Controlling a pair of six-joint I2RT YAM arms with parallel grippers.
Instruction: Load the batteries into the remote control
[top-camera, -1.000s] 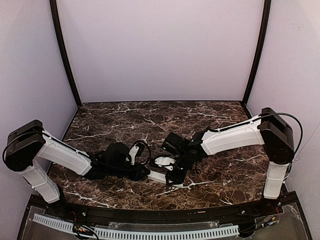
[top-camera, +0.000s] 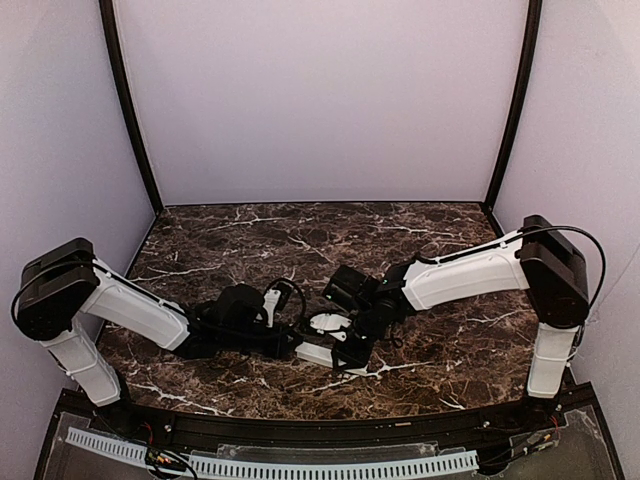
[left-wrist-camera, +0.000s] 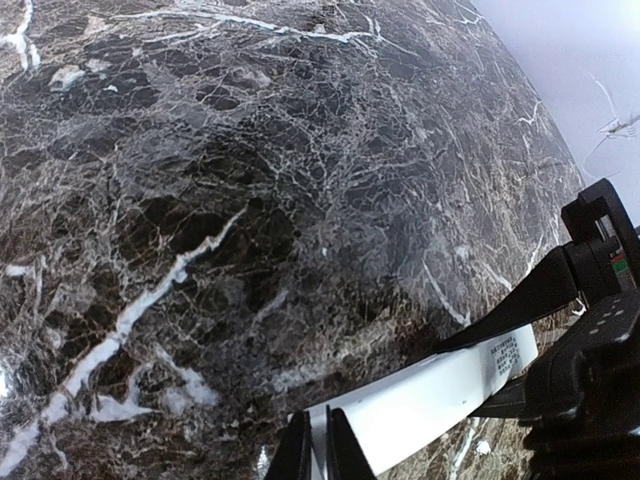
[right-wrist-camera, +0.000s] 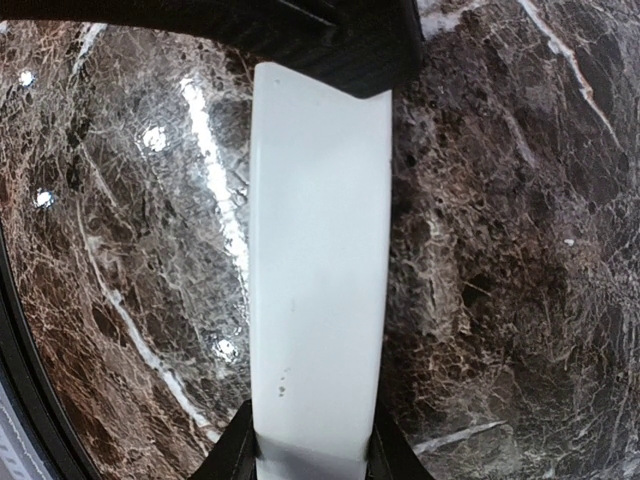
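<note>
The white remote control (top-camera: 315, 355) lies at the front middle of the marble table, between both grippers. My right gripper is shut on it at one end; in the right wrist view its smooth white face is up. My left gripper is at the other end, shut, its fingertips against that end of the remote. In the left wrist view, small print shows on the remote near the right gripper's fingers. I see no batteries in these frames.
The dark marble table (top-camera: 300, 240) is clear behind the arms and along its sides. Pale walls enclose it at the back, left and right.
My left arm has shifted very slightly over the last second. The remote and right arm look unchanged.
</note>
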